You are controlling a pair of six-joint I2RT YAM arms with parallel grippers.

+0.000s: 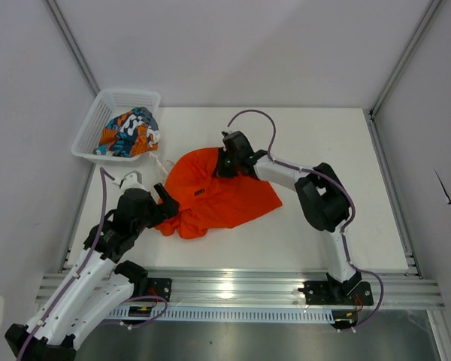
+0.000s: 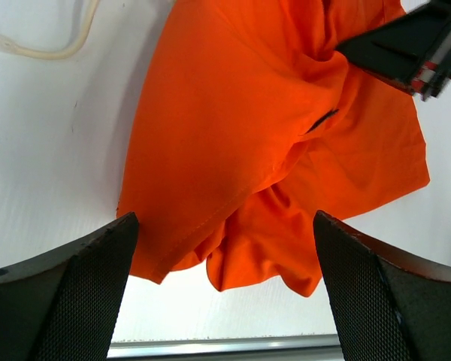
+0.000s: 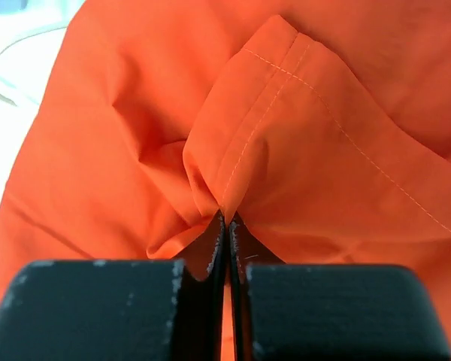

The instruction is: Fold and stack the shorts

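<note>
Orange shorts lie loosely bunched on the white table, with stitched hems and folds visible in the right wrist view. My right gripper is down in the middle of the fabric, shut with a pinched fold of the orange shorts at its fingertips. My left gripper hangs open over the left end of the shorts; the left wrist view shows its fingers wide apart above the cloth.
A white basket with blue and orange patterned fabric sits at the back left. The back right and right side of the table are bare.
</note>
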